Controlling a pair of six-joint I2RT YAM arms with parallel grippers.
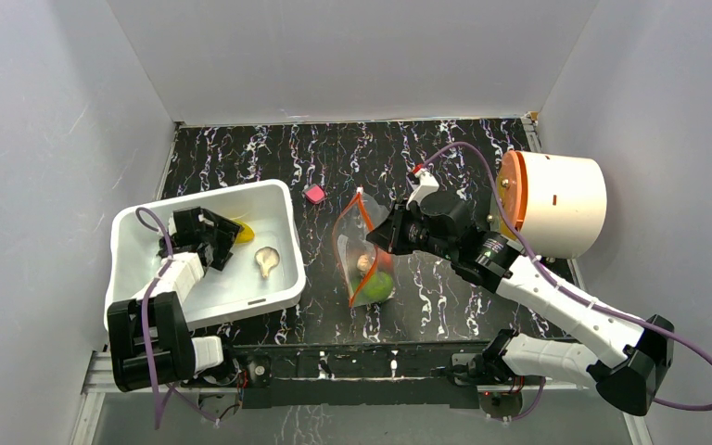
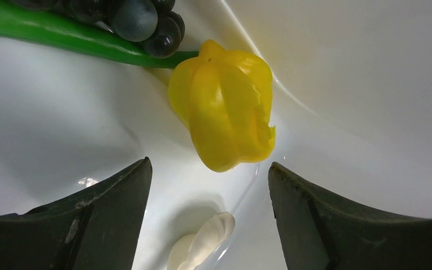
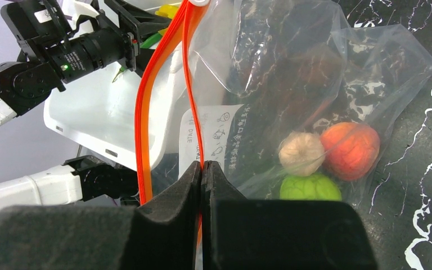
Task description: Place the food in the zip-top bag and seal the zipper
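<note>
Inside the white bin (image 1: 260, 287), my left gripper is open just short of a yellow pepper (image 2: 225, 107). Grapes (image 2: 135, 22) and a green vegetable (image 2: 62, 39) lie behind it, a pale mushroom-like piece (image 2: 205, 242) below. My right gripper is shut on the orange zipper edge of the clear bag (image 3: 259, 62), holding it upright. Inside the bag are a pale round piece (image 3: 301, 152), an orange-red round food (image 3: 350, 151) and a green one (image 3: 309, 188).
A small pink block (image 1: 314, 194) lies behind the bag on the dark marbled table. A large cream cylinder (image 1: 561, 204) stands at the right. The back middle of the table is mostly clear.
</note>
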